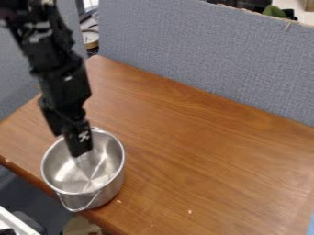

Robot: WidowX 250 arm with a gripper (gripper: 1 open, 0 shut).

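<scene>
My black gripper (73, 138) hangs blurred over the back part of a steel pot (99, 188), its tip pointing down into or just above the opening. Its fingers are too blurred to tell how they stand. The pot stands at the front left edge of the wooden table. Its inside is pale and shiny, and whether anything lies in it is hard to tell.
Grey padded walls (208, 50) border the table at the back and left. The middle and right of the table are clear. A white object (15, 223) sits beyond the table's edge at bottom left.
</scene>
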